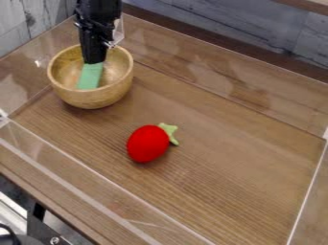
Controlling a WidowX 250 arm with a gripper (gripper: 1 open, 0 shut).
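Note:
A wooden bowl sits at the upper left of the table, holding a green block. My black gripper is over the back part of the bowl, just above the green block's upper end; it looks shut, and nothing shows between its fingers. A red tomato-like object with a pale green top lies on the table below and right of the bowl.
The wooden table is clear across its right. A wall borders the back left, and a wooden ledge shows at the top right.

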